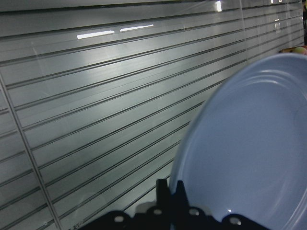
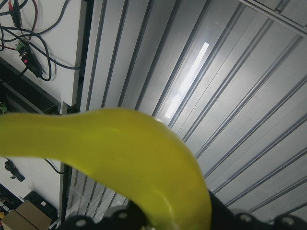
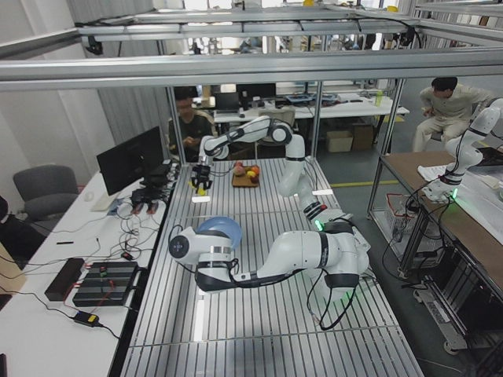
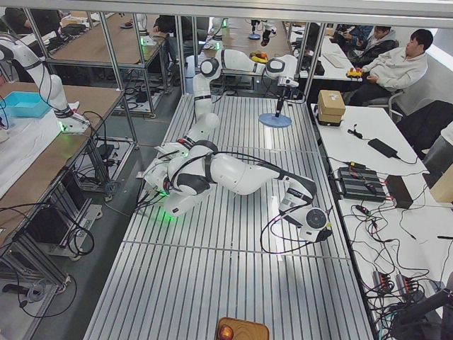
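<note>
A blue plate (image 3: 224, 232) hangs at mid-table, with my left gripper shut on its rim; in the camera right view the plate (image 4: 274, 122) is toward the back. My right gripper (image 3: 201, 177) is at the table's far left in the camera left view, shut on a yellow banana (image 2: 110, 148), which fills much of the right wrist view and hides most of the fingers. A wooden board (image 3: 245, 181) with several fruits stands at that same far end, right of my right gripper.
The slatted metal table (image 3: 259, 322) is otherwise largely clear. A side desk (image 3: 35, 330) holds a monitor, boxes and cables along one edge. Frame posts surround the table, and another bench (image 3: 416, 173) with an arm stands opposite.
</note>
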